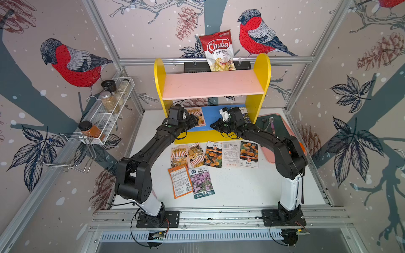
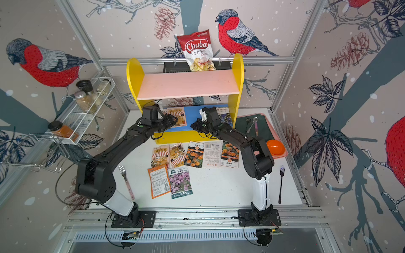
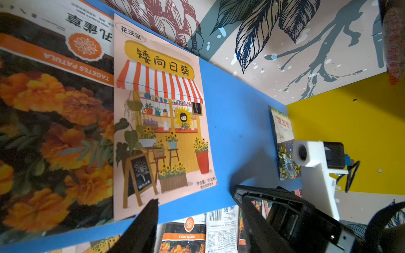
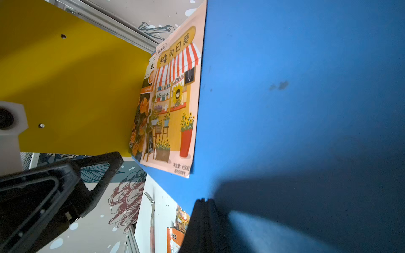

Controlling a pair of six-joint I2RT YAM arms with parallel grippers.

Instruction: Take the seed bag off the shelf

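On the blue shelf board [image 3: 240,122], a pink sunflower seed bag [image 3: 164,118] lies flat, with an orange marigold seed bag [image 3: 54,139] beside it, nearer the yellow side wall. A third bag with blue flowers [image 3: 286,143] lies at the shelf's right end. My left gripper is open at the shelf's front edge, near the sunflower bag's lower edge, with nothing between its fingers. Over the bare blue board to the right of that bag, my right gripper is shut, and nothing shows between its tips.
A pink upper shelf [image 1: 213,84] spans above both grippers, between yellow side panels [image 1: 258,90]. Several seed bags [image 1: 202,181] lie on the white table in front. To the right stand a tray [image 2: 259,126] and an orange bowl [image 2: 275,147]. The table's front right has a fork on it.
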